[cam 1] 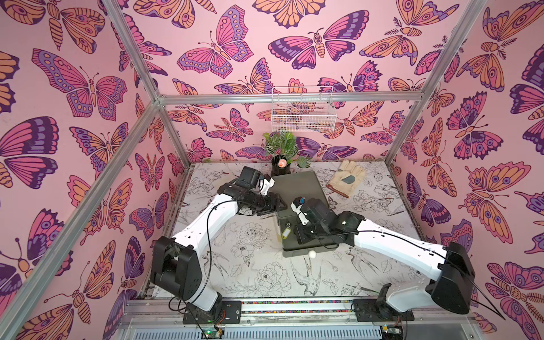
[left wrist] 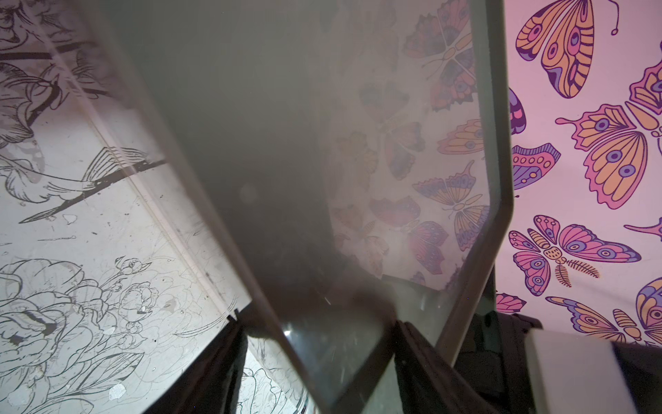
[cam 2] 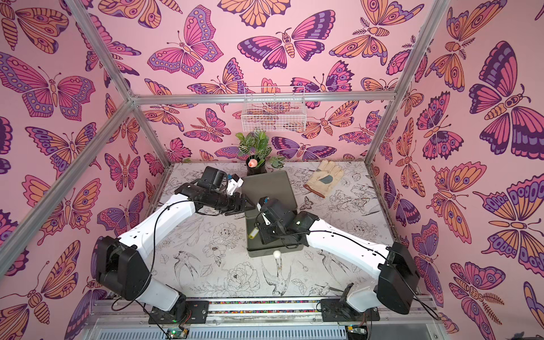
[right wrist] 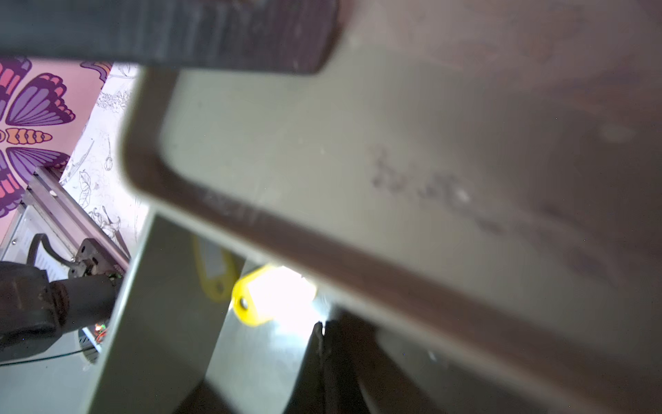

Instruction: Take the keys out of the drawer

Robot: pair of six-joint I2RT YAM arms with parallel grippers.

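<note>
A dark grey drawer unit (cam 1: 300, 181) stands mid-table, its lower part open toward the front. The keys with a yellow tag (cam 1: 286, 231) lie inside it; the right wrist view shows the tag (right wrist: 251, 300) beneath a tray-like rim, partly hidden. My left gripper (cam 1: 272, 206) is at the drawer unit's left side, part open, its fingers (left wrist: 420, 365) around the grey plastic edge; whether they touch it is unclear. My right gripper is shut, nothing visible between its fingers, down in the open part beside the tag.
A potted plant (cam 1: 283, 148) stands behind the drawer unit. A work glove (cam 1: 345, 178) lies at the back right. A small white ball (cam 1: 312, 254) sits in front of the drawer. A white wire basket (cam 1: 303, 119) hangs on the back wall.
</note>
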